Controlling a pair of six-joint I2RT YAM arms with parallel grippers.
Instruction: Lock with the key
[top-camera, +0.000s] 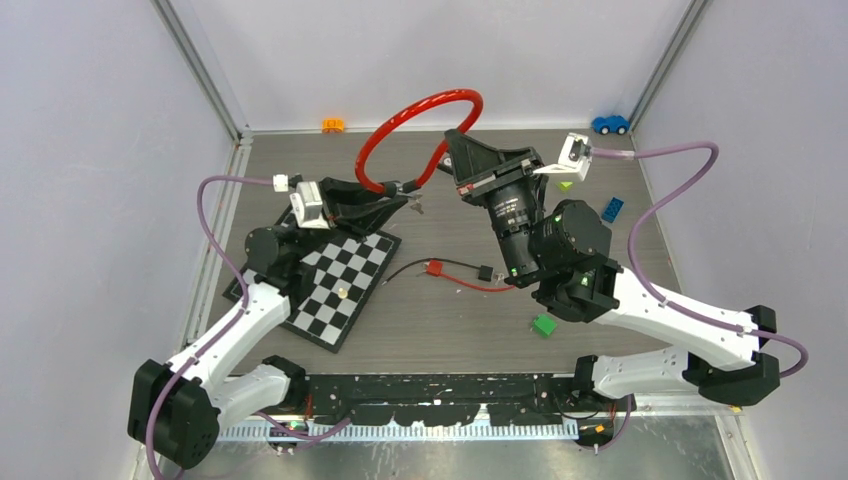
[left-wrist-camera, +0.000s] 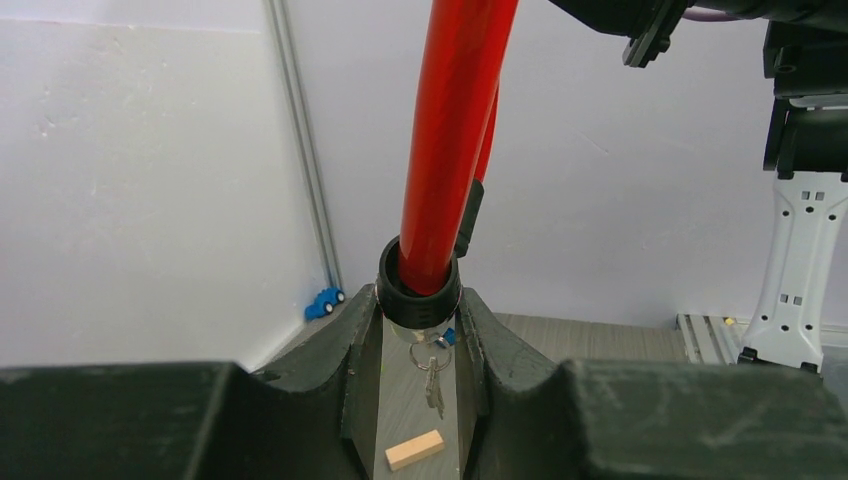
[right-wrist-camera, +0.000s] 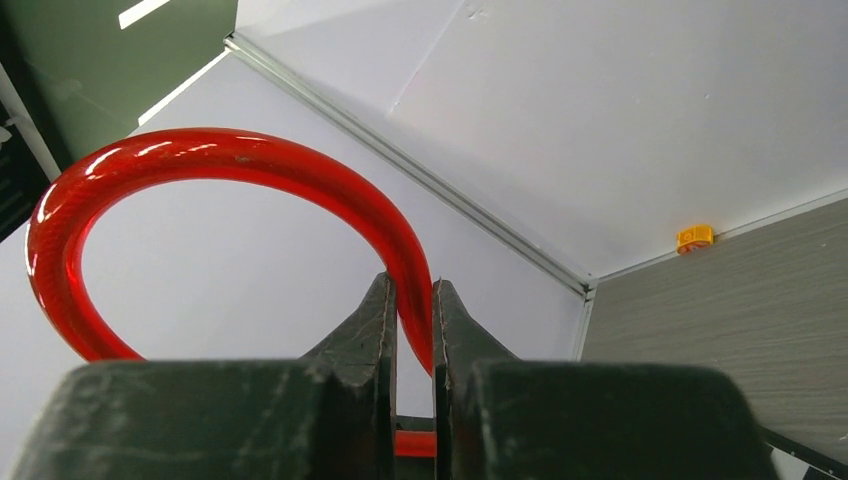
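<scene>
The red cable lock (top-camera: 420, 105) loops in the air between my two grippers. My left gripper is shut on the black collar (left-wrist-camera: 420, 303) at one end of it. Keys (left-wrist-camera: 433, 385) dangle on a ring below that collar. The other black end (left-wrist-camera: 468, 218) shows just behind the tube; whether it touches the collar cannot be told. My right gripper has a narrow gap between its fingertips. The red tube (right-wrist-camera: 385, 225) passes down through that gap, but whether they press on it is unclear.
A chessboard (top-camera: 345, 280) lies below the left arm. On the table are a red-and-black cable (top-camera: 460, 283), a green block (top-camera: 543, 324) and a blue brick (top-camera: 612, 209). An orange toy (top-camera: 333, 125) and a blue car (top-camera: 611, 124) stand by the back wall.
</scene>
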